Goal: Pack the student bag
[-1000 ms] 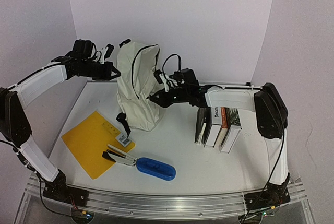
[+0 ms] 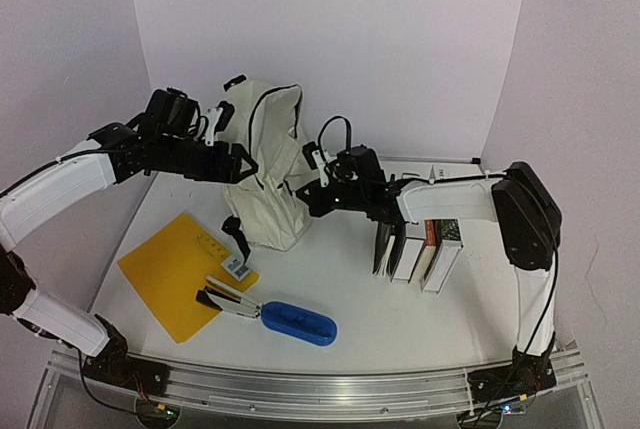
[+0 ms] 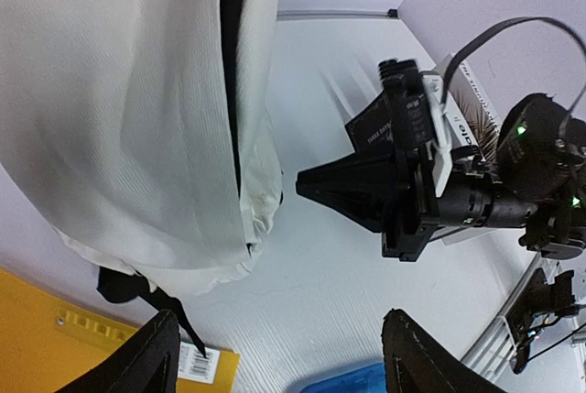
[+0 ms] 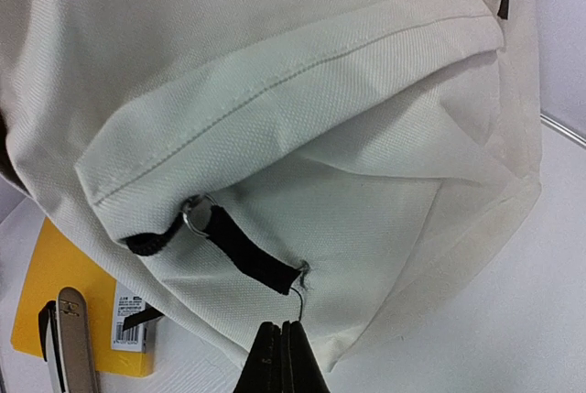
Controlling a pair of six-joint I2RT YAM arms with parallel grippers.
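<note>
The cream student bag stands upright at the back of the table, a dark zip line along its opening. In the top view my left gripper overlaps the bag's upper part; the left wrist view shows its two fingers wide apart with nothing between them. Beside the bag's right side is my right gripper, its fingertips together. Up close, a front pocket with a black zipper pull lies just above that gripper's tips; a thin cord hangs down to them, and I cannot tell whether it is pinched.
Left of centre lies a yellow folder, with a ruler on it. A stapler and a blue case lie in front. Upright books stand at the right, under the right arm. The front right of the table is clear.
My left gripper has come right and nearer the front, from beside the bag to over it in the top view. The right gripper has shifted only slightly. The bag stays where it stood.
</note>
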